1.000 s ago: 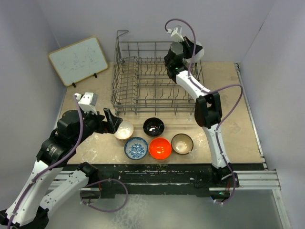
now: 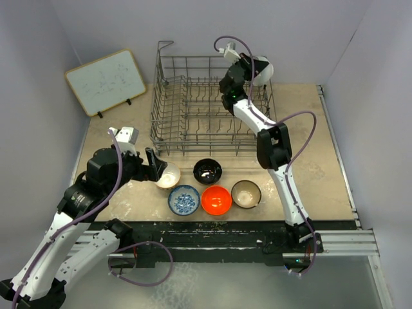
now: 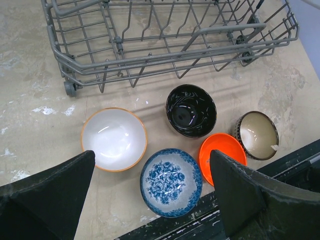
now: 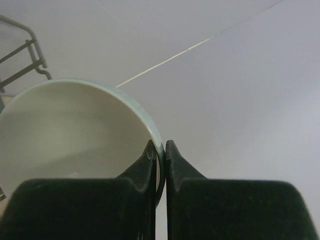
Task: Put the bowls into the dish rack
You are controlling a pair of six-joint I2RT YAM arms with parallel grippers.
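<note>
My right gripper is shut on the rim of a white bowl at the back right corner of the dish rack; in its wrist view the bowl fills the lower left. My left gripper is open above the bowls in front of the rack: a white bowl, a black bowl, a blue floral bowl, a red bowl and a beige bowl.
A whiteboard stands at the back left beside the rack. Walls close off the back and both sides. The counter right of the rack is clear.
My right gripper, with the white bowl, has shifted slightly left. My left gripper has moved a little to the right.
</note>
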